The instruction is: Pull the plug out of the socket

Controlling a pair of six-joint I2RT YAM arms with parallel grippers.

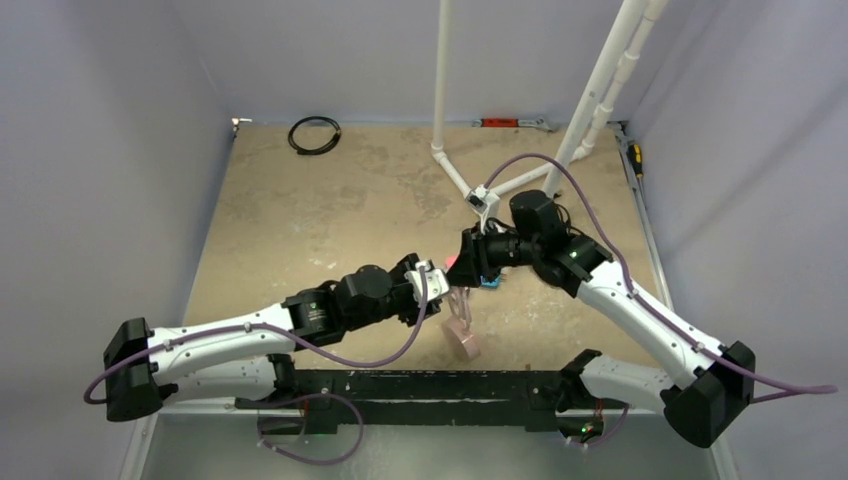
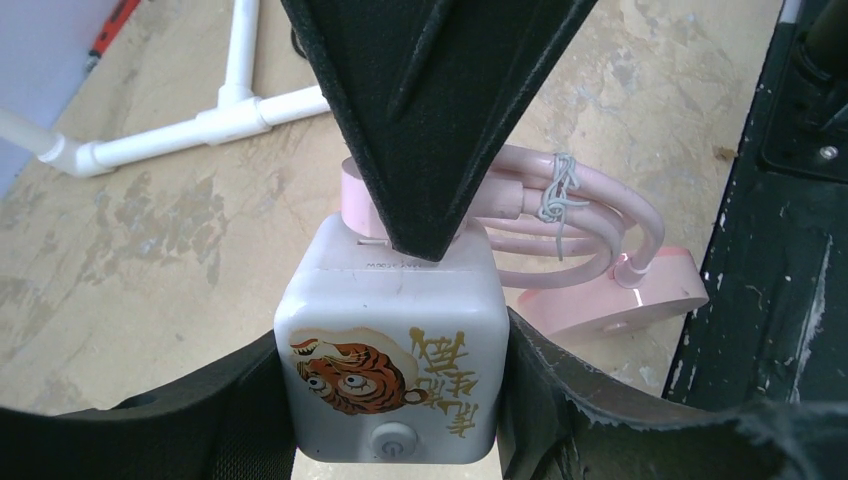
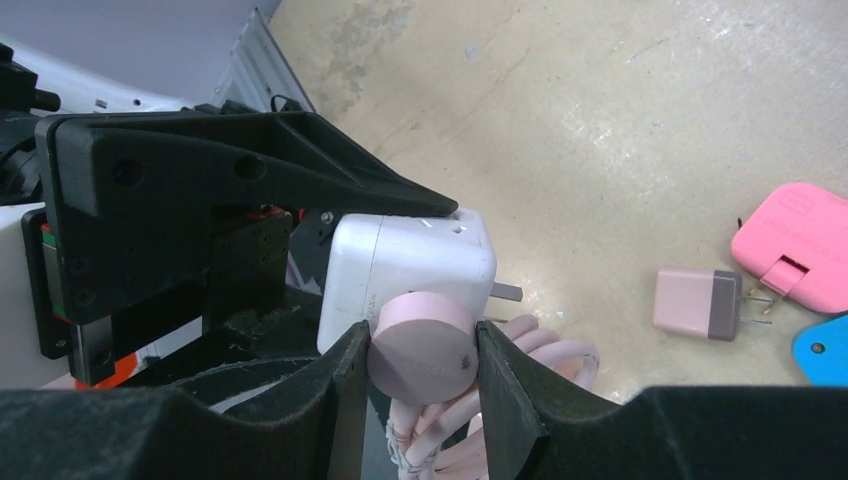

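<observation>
A white cube-shaped socket [image 2: 394, 385], printed with a tiger face and gold lettering, is gripped from both sides by my left gripper. Against its far face is a round pink plug [image 3: 424, 350], from which a bundled pink cable [image 2: 600, 205] runs. My right gripper straddles the plug, one finger close along each side; whether the pads press on it is unclear. One of its black fingers [image 2: 430, 130] covers part of the plug in the left wrist view. Metal prongs [image 3: 506, 291] jut from the socket's side.
A pink disc-shaped base [image 2: 630, 295] hangs from the cable. Below, on the board, lie a small pink adapter [image 3: 697, 302], a bright pink case [image 3: 800, 245] and a blue item [image 3: 825, 350]. White pipes [image 1: 520, 178] stand behind; the board's left side is bare except for a coiled black cable at the back.
</observation>
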